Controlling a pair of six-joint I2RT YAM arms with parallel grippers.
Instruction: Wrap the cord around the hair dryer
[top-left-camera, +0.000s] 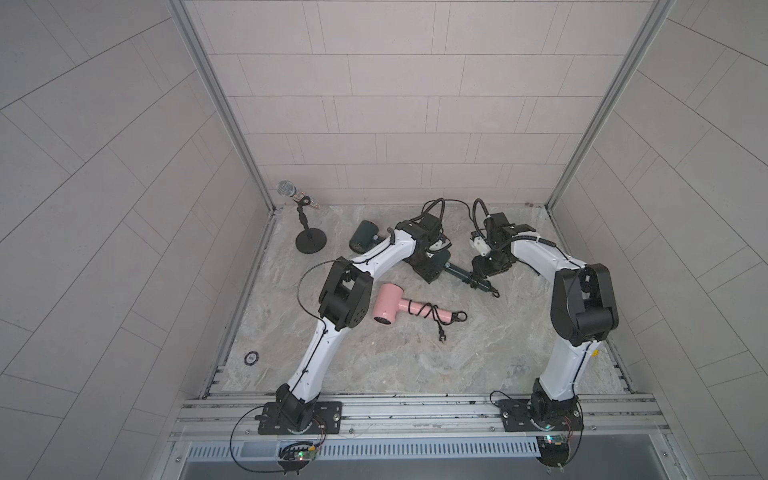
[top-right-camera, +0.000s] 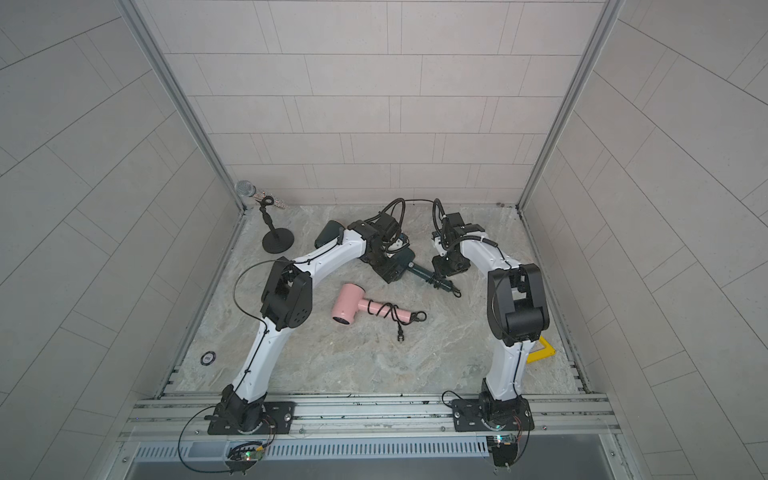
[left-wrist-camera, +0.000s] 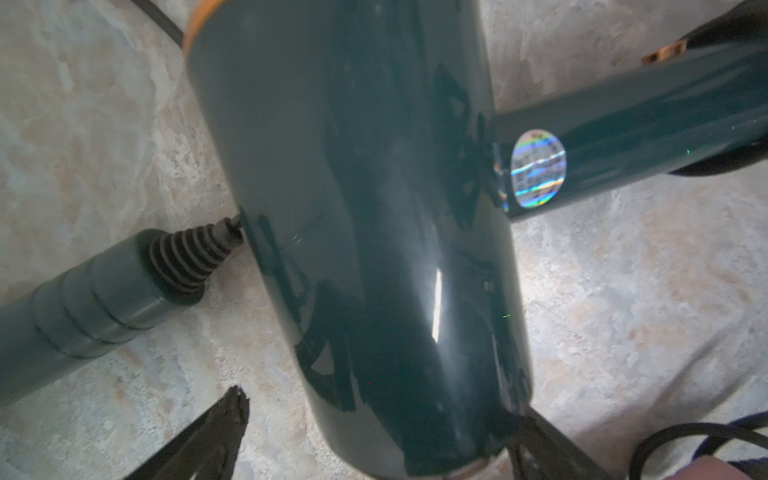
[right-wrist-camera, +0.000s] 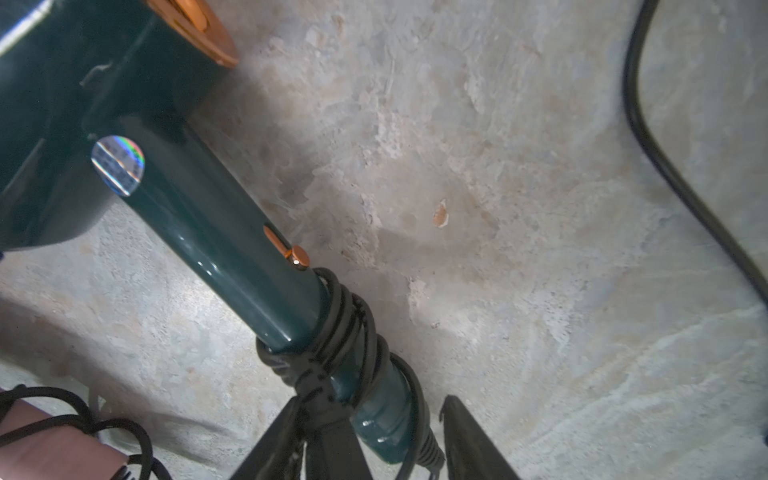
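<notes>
A dark green hair dryer (right-wrist-camera: 200, 216) lies at the back centre, several loops of black cord (right-wrist-camera: 344, 328) wound round its handle, with a dark plug-like end on top. My left gripper is open over the dryer's barrel (left-wrist-camera: 352, 200); one finger is partly hidden behind it. My right gripper stands open over the lower handle, its fingers either side of the wound cord and dark end.
A pink hair dryer (top-left-camera: 388, 302) with cord lies in front. Another dark green dryer (top-left-camera: 364, 236) lies behind left, a microphone stand (top-left-camera: 310, 240) at back left. The front of the table is mostly clear.
</notes>
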